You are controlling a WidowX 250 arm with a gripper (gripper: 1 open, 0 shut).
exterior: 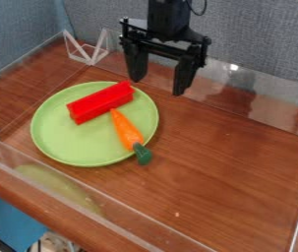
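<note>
A green plate (73, 143) lies on the wooden table at the left. On it are a red block (101, 100) and, to its lower right, an orange toy carrot (128, 132) with a green top reaching toward the plate's edge. My black gripper (158, 77) hangs open above the back of the table, just behind and right of the plate, with nothing between its fingers.
Clear low walls (259, 91) border the wooden table (230, 177), whose right part is bare. A white wire frame (86, 49) stands at the back left. A pale yellowish shape (59, 185) shows by the front-left wall.
</note>
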